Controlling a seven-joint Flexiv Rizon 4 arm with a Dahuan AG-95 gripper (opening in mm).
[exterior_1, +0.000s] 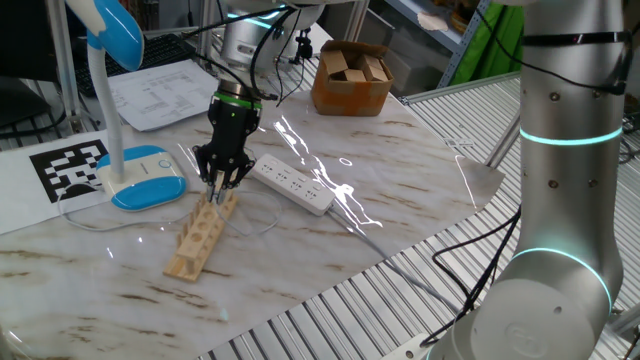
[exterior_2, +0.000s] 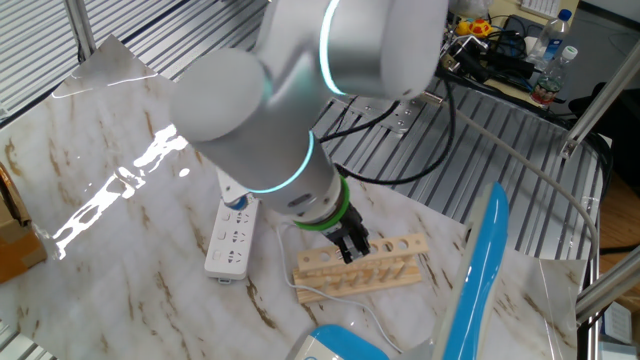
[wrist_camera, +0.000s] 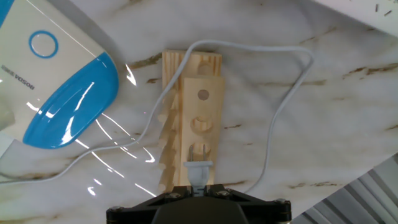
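A white two-pin plug (wrist_camera: 198, 172) sticks out of my gripper, which is shut on its body with the metal prongs pointing away from the gripper. In the wrist view the prongs overlap a hole of the wooden rack (wrist_camera: 208, 106); whether they touch it cannot be told. From exterior view 1, the gripper (exterior_1: 216, 190) stands over the far end of the rack (exterior_1: 203, 240). The plug's thin white cable (wrist_camera: 268, 140) loops across the rack towards the blue and white desk lamp (wrist_camera: 68, 93). A white power strip (exterior_1: 294, 184) lies right of the gripper.
The lamp base (exterior_1: 143, 180) stands close on the left, its post rising high. An open cardboard box (exterior_1: 350, 85) sits at the back. Papers (exterior_1: 165, 95) and a marker sheet (exterior_1: 65, 168) lie at the left. The marble tabletop is clear towards the front.
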